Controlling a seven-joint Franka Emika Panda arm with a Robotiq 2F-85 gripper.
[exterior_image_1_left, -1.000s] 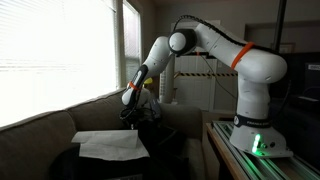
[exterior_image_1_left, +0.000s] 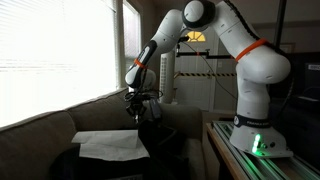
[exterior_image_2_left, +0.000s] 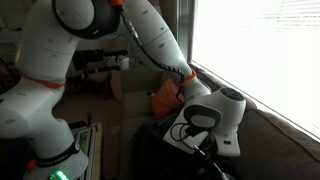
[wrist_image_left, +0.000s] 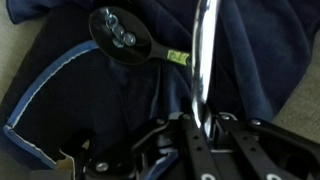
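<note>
A shiny metal utensil (wrist_image_left: 204, 55), long and slim, runs up from between the fingers in the wrist view. My gripper is shut on it; its upper end passes out of frame. Below lies a black spoon (wrist_image_left: 127, 42) with clear round spots in its bowl and a green mark on its handle. It rests on dark blue cloth (wrist_image_left: 70, 85), to the left of the held utensil. In exterior view 1 the gripper (exterior_image_1_left: 136, 103) hangs over the far part of the couch, too small and dark there to show its fingers clearly.
A white sheet (exterior_image_1_left: 110, 145) lies over dark cloth on the near part of the couch (exterior_image_1_left: 35, 140). The couch back and window stand along the left. An orange item (exterior_image_2_left: 167, 97) lies behind the arm in exterior view 2. A wooden table edge (exterior_image_1_left: 235, 160) is at the right.
Over the last second the arm has lifted, its elbow rising to the top of exterior view 1, and the gripper has come up from the couch. The white sheet has stayed put.
</note>
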